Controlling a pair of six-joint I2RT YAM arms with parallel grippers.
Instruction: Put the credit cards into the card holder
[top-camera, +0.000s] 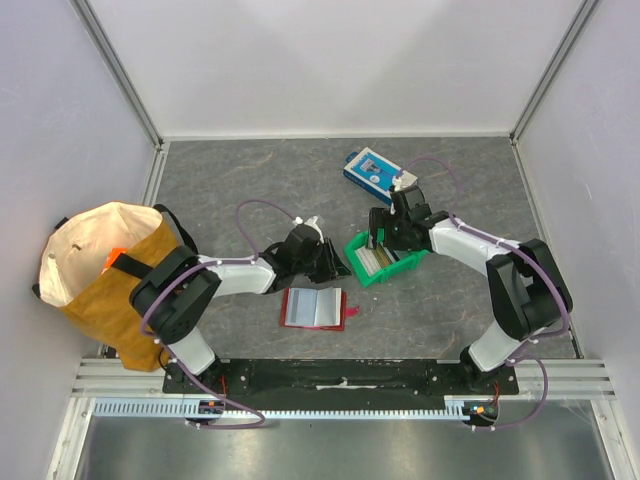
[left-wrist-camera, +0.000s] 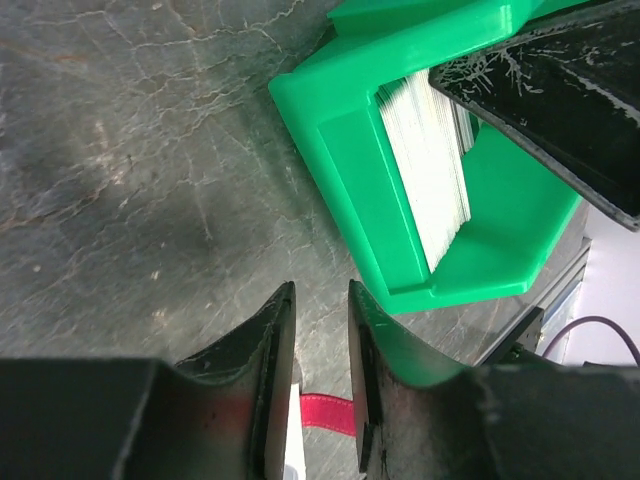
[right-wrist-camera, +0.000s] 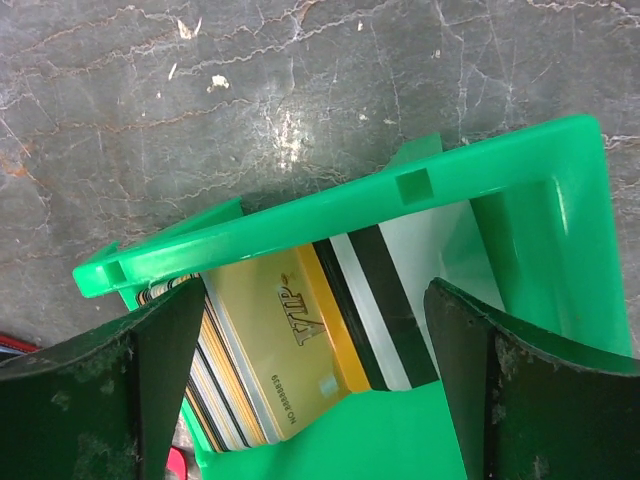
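Observation:
Bank cards with gold, black and white faces lean in a green tray (top-camera: 382, 277); in the left wrist view their pale edges (left-wrist-camera: 425, 165) form a stack. My right gripper hangs open over the tray, its fingers to either side of the cards and nothing held. Left of the tray, my left gripper is part open and empty, its fingertips a small gap apart. The card holder (top-camera: 313, 308), red with pale clear sleeves, lies open on the table in front of the left gripper. A red strap (left-wrist-camera: 328, 413) shows in the left wrist view.
A blue and white box (top-camera: 380, 173) lies behind the tray. At the far left stands a yellow-brown bag (top-camera: 130, 290). The grey table is clear at the back left and at the front right.

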